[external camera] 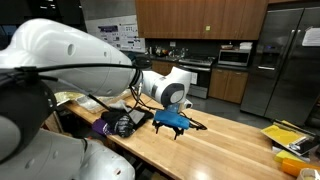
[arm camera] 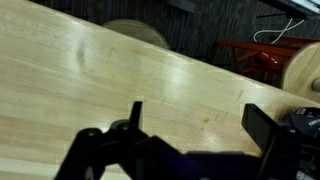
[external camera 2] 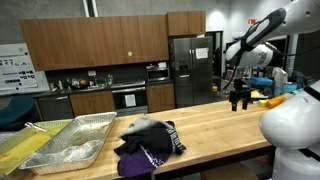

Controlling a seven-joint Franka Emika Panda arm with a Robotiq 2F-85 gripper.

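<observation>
My gripper (external camera: pixel 172 134) hangs above the wooden table (external camera: pixel 205 150), pointing down. In the wrist view its two dark fingers stand wide apart at the lower edge, and only bare table shows between them. The same gripper (external camera 2: pixel 239 105) appears at the right in exterior view 2, above the table's far right part. Left of the arm in exterior view 1 lies a heap of dark cloth (external camera: pixel 122 120). Exterior view 2 shows grey cloth (external camera 2: pixel 152 132) and purple cloth (external camera 2: pixel 140 163) on the table's near left side.
A metal foil tray (external camera 2: pixel 72 140) sits at the left in exterior view 2. Yellow items (external camera: pixel 285 135) lie at the right in exterior view 1. Stools (arm camera: pixel 137 30) stand past the table edge in the wrist view. The table's middle is clear.
</observation>
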